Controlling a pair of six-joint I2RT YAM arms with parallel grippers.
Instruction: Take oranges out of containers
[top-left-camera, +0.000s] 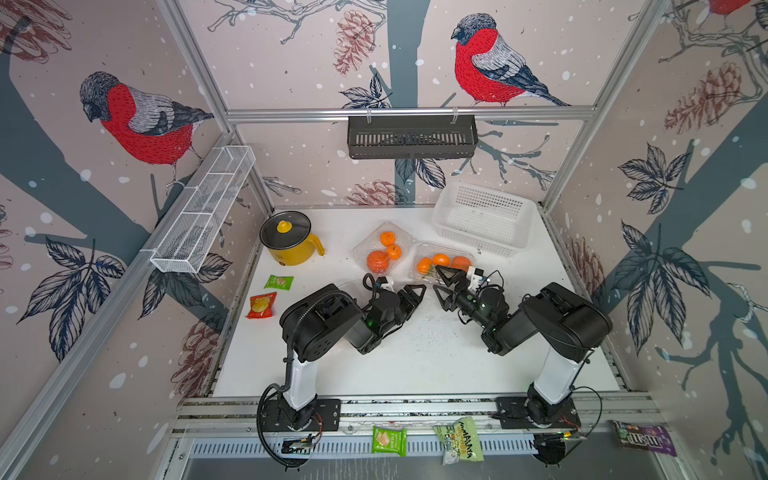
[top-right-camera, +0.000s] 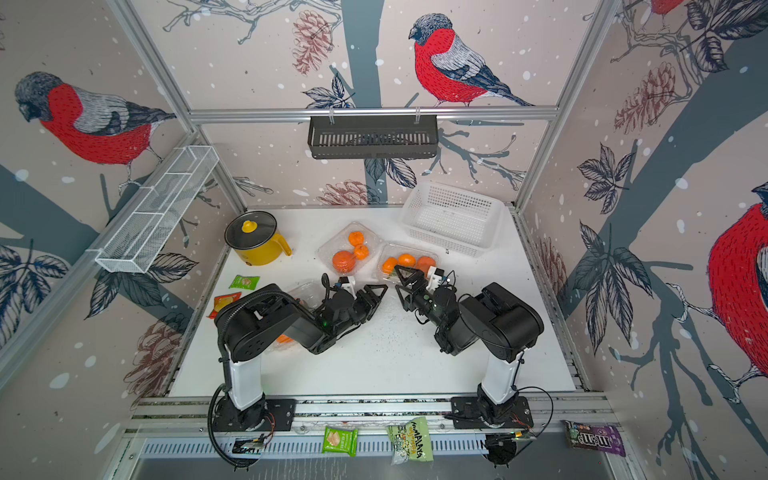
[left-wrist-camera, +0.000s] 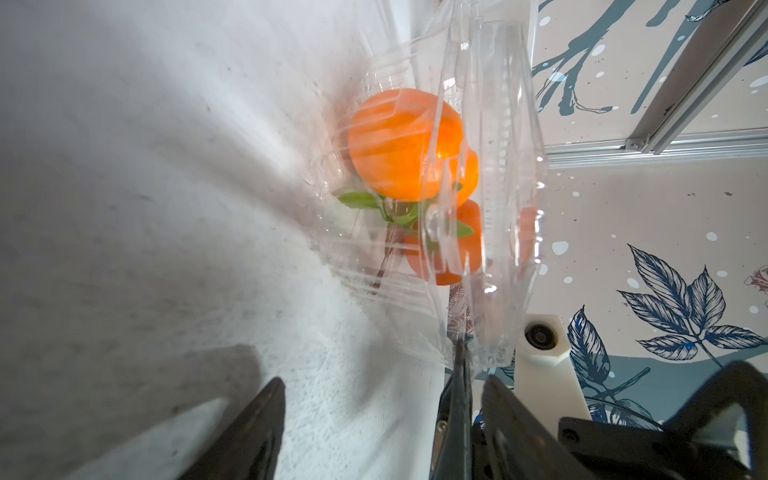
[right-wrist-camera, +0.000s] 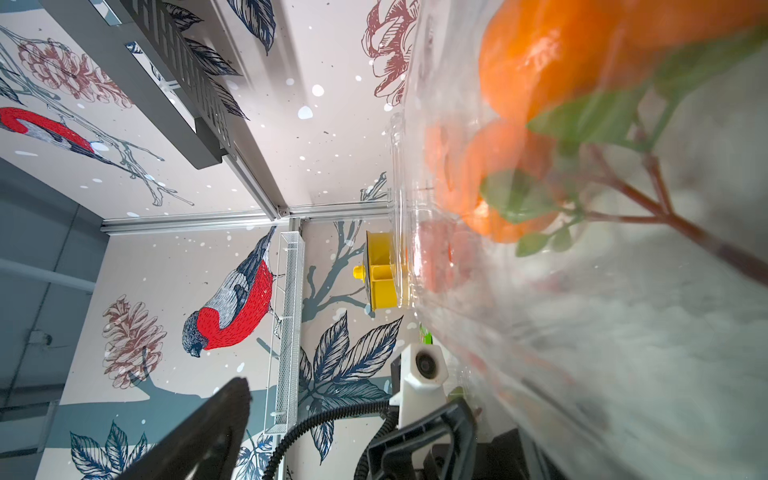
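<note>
Clear plastic containers with oranges stand in mid-table: one (top-left-camera: 361, 252) holds several oranges; another (top-left-camera: 424, 276), right of it, holds several with leafy stems. In the left wrist view the right container fills the middle, orange (left-wrist-camera: 396, 140) behind clear plastic. My left gripper (top-left-camera: 412, 294) is open in front of the containers, nothing seen between its fingers. My right gripper (top-left-camera: 446, 286) is open at the near right side of the right container, which appears very close in the right wrist view. A third container under the left arm is largely hidden (top-right-camera: 304, 289).
A white basket (top-left-camera: 484, 216) stands at the back right. A yellow pot (top-left-camera: 288, 248) and two small packets (top-left-camera: 262, 304) sit at the left. Wall racks hang at the back and left. The front middle of the table is clear.
</note>
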